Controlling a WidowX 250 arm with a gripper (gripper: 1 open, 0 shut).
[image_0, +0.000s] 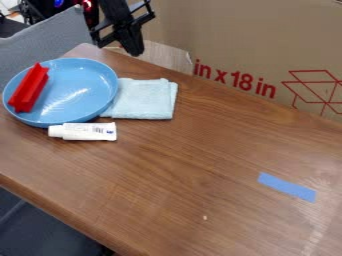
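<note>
The black gripper (131, 40) hangs at the top of the view, above the back edge of the table, behind a light blue folded cloth (142, 98); its fingers look close together, with nothing visible between them. A blue plate (74, 92) sits at the left with a red object (30, 86) lying on it. A white tube (83, 131) lies just in front of the plate.
A cardboard box (254, 70) stands along the back. A strip of blue tape (286, 186) is on the wooden table (201, 190), whose middle and right are clear. A grey surface (40, 45) is at the back left.
</note>
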